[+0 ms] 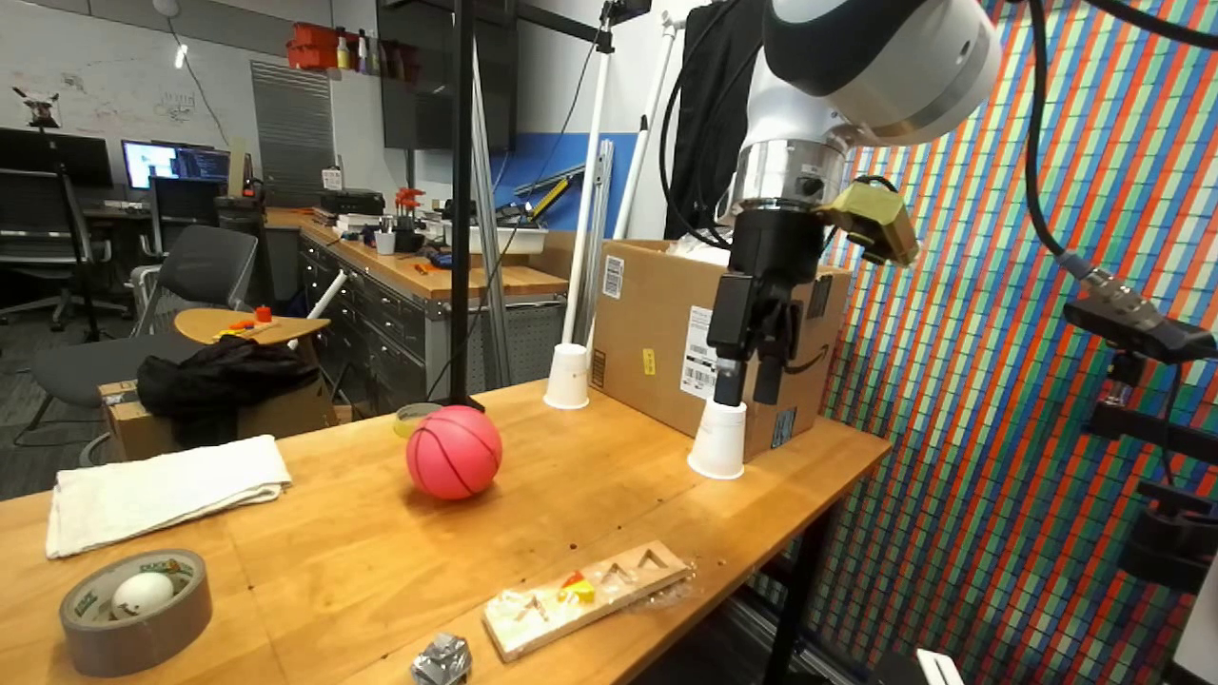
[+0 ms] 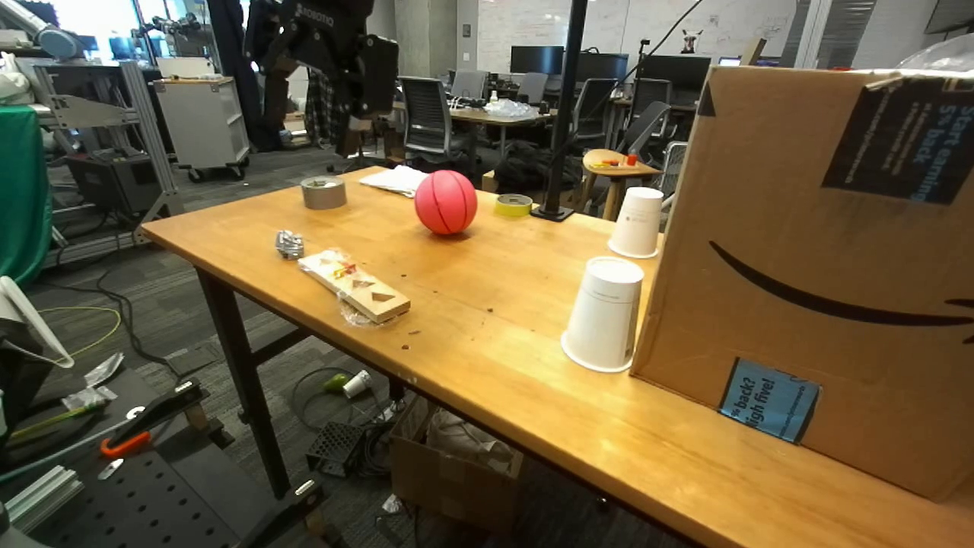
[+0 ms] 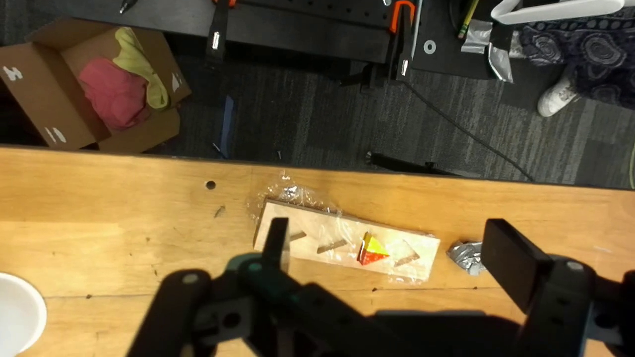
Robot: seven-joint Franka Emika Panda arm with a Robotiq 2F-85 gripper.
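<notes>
In the wrist view my gripper is open wide, with empty air between its fingers. Below it on the table lies a wooden block [image 3: 339, 235] with triangular cut-outs and a red and yellow piece [image 3: 372, 249] set in it. A crumpled silver ball [image 3: 466, 256] sits beside the block, partly behind a finger. From the first exterior view, the gripper [image 1: 750, 386] hangs above table height, and its fingers overlap the near white cup [image 1: 719, 440] in the picture. The second exterior view shows the gripper high at the upper left, well apart from the cups.
A pink ball [image 1: 454, 452], grey tape roll [image 1: 136, 639] with a white ball inside, folded white cloth [image 1: 166, 489] and yellow tape roll [image 2: 513, 205] rest on the table. Another upturned cup [image 2: 636, 223] stands by the large cardboard box [image 2: 803, 228]. A black post [image 2: 566, 100] rises behind.
</notes>
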